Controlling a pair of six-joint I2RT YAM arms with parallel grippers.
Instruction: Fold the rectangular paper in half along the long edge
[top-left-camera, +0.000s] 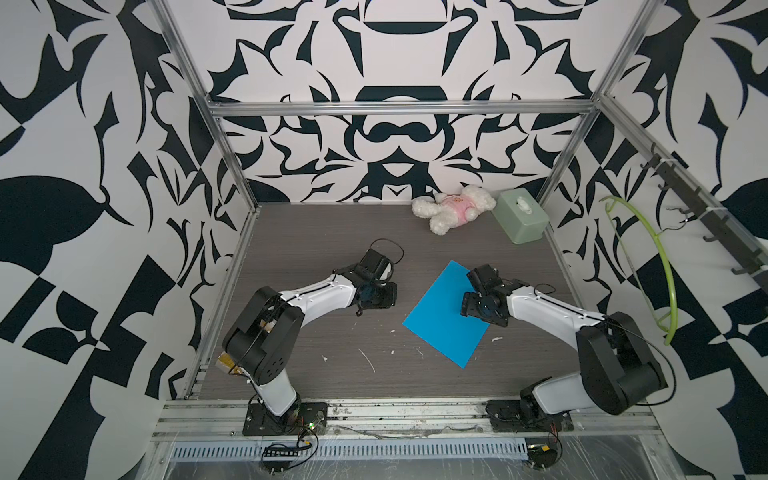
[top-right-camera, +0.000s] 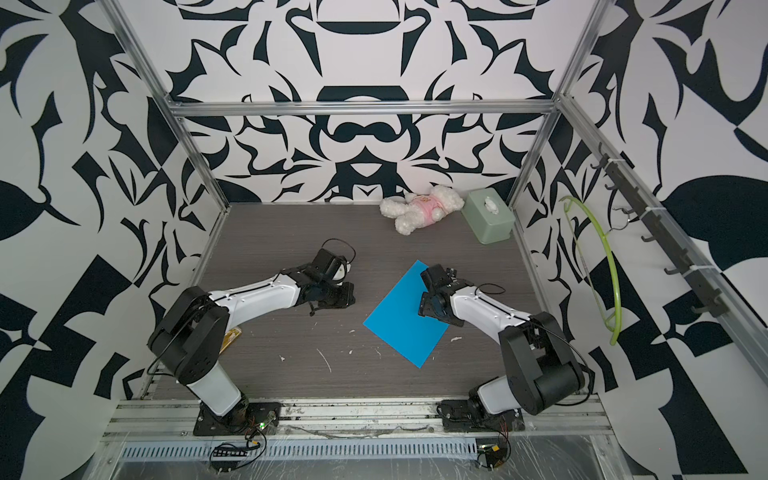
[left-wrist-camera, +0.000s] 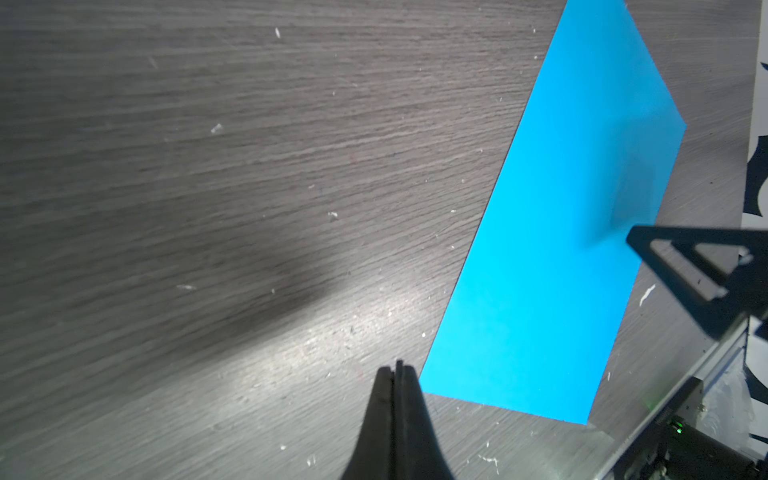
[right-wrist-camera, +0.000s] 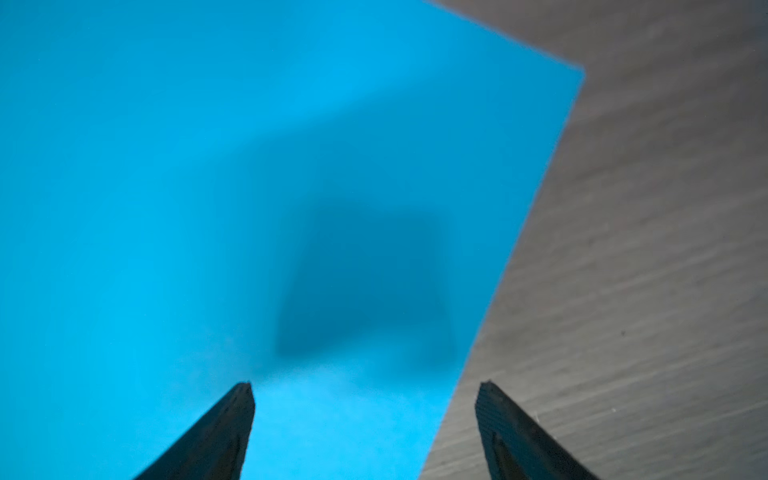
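The blue rectangular paper (top-left-camera: 442, 313) lies flat and unfolded on the dark table, turned at a slant. In the top views my right gripper (top-left-camera: 466, 310) covers part of its right side. The right wrist view shows that gripper open, one finger over the paper (right-wrist-camera: 160, 200) and the other beyond its edge, above bare wood. Whether either fingertip touches is hard to tell. My left gripper (top-left-camera: 392, 297) is apart from the paper, over the table to its left. Its fingers (left-wrist-camera: 382, 432) are shut together, with nothing visible between them, near a paper corner in the left wrist view.
A white plush toy (top-left-camera: 456, 209) in pink and a green tissue box (top-left-camera: 521, 216) stand at the back right. Small white scraps dot the table (top-left-camera: 320, 232). A yellow object (top-right-camera: 229, 339) lies behind the left arm. Free room spreads at the back left.
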